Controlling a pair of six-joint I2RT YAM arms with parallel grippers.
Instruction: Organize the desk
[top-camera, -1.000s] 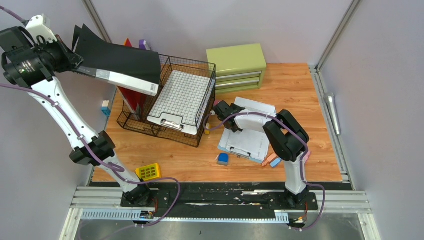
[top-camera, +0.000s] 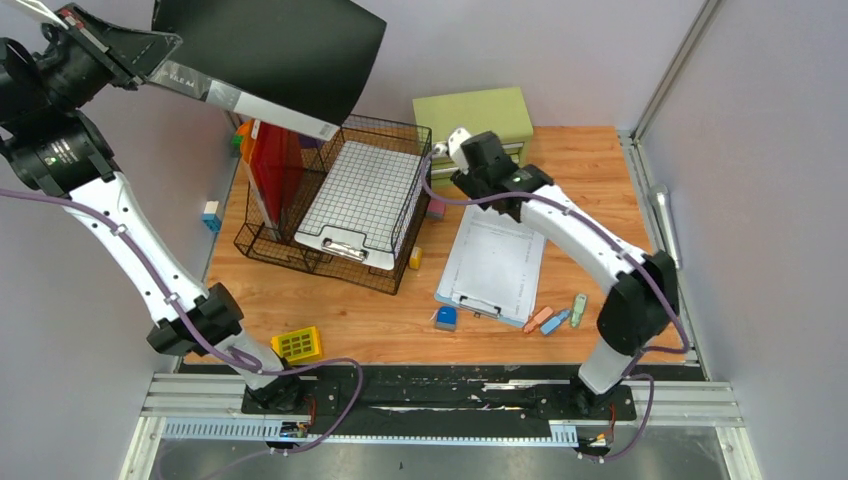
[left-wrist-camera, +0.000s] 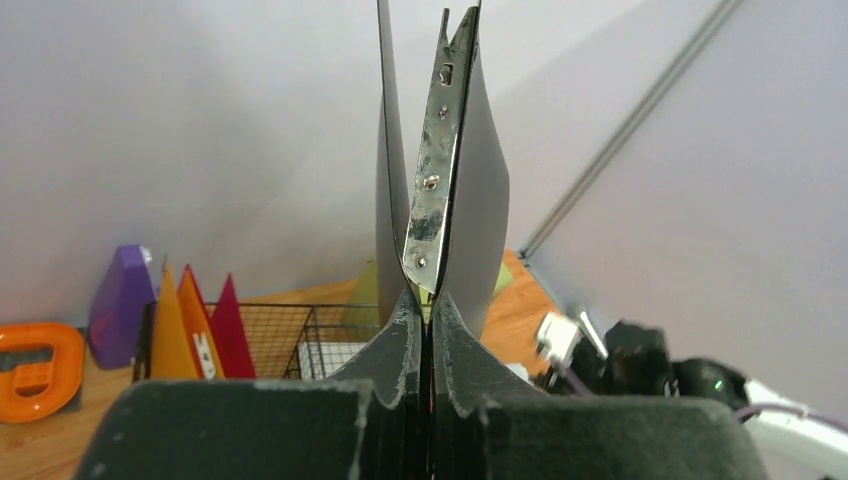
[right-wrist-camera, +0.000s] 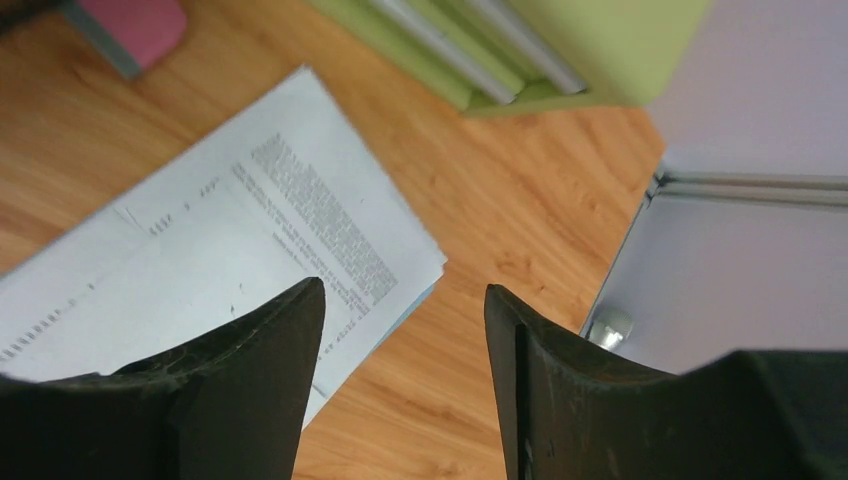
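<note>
My left gripper is shut on a dark binder (top-camera: 268, 55), raised high over the upper left of the desk. A wire basket (top-camera: 262, 250) holds a gridded white clipboard (top-camera: 350, 195) and upright folders, including a red one (top-camera: 275, 170). My right gripper stands part open above a clipboard with papers (top-camera: 485, 265), near the green drawer unit (top-camera: 470, 110), with nothing between its fingers.
Small items lie along the front: a yellow block (top-camera: 296, 343), a blue block (top-camera: 445, 318), and several markers (top-camera: 555, 322). The wooden desk (top-camera: 620, 240) is clear at the right.
The left gripper has lifted the binder higher and farther back. The right arm has risen off the clipboard and moved back toward the drawer unit.
</note>
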